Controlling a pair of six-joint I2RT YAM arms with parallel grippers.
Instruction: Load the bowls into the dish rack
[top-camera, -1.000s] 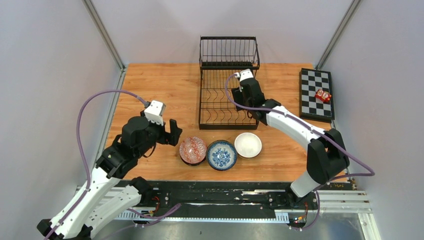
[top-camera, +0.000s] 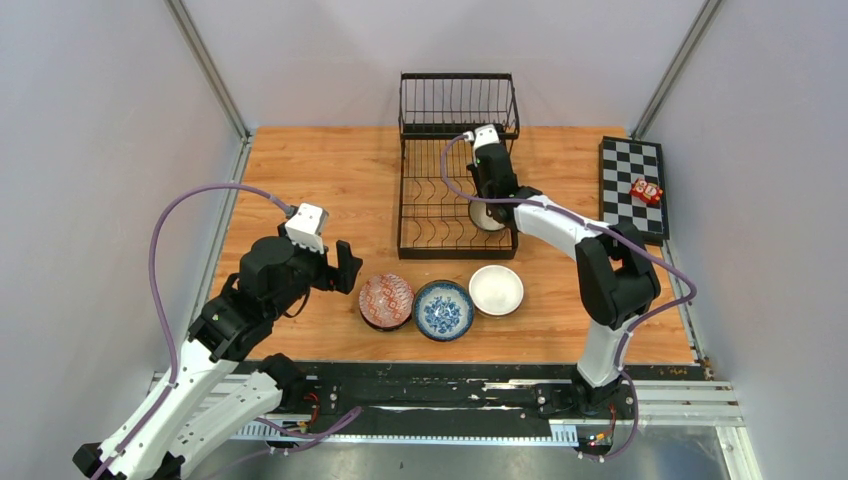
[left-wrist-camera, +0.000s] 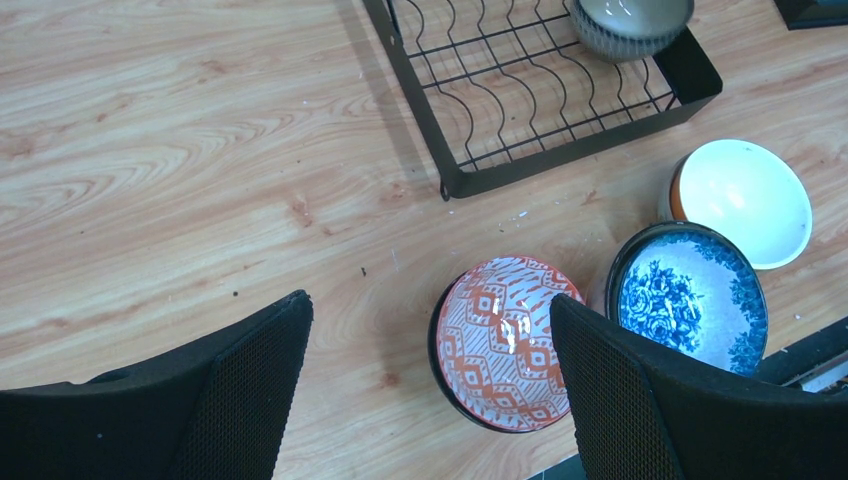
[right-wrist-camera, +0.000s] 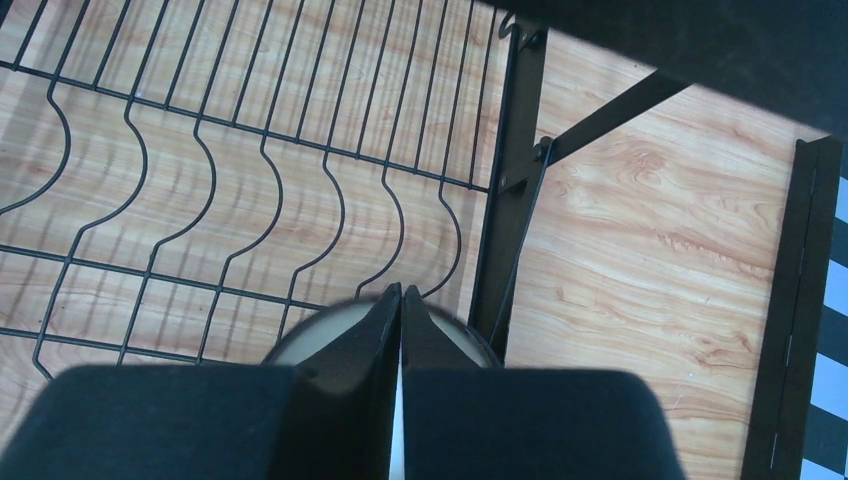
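The black wire dish rack (top-camera: 420, 246) stands at the back centre, holding a grey bowl (top-camera: 486, 219) in its front right part. My right gripper is above that bowl, shut, with nothing seen between its fingers. In front of the rack sit three bowls: a red patterned one (top-camera: 385, 298), a blue patterned one (top-camera: 442, 312) and a white one (top-camera: 496, 289). My left gripper hangs open over the table, left of these bowls in the top view, with the red bowl visible beyond its fingers in the left wrist view.
A chessboard (top-camera: 627, 210) with a red packet (top-camera: 646, 191) lies at the right edge. The table (top-camera: 300, 160) is clear at the back left. The rack's raised upper tier rises behind my right gripper.
My right arm has moved toward the back of the rack in the top view, uncovering the bowl in the rack. The left arm is nearly still.
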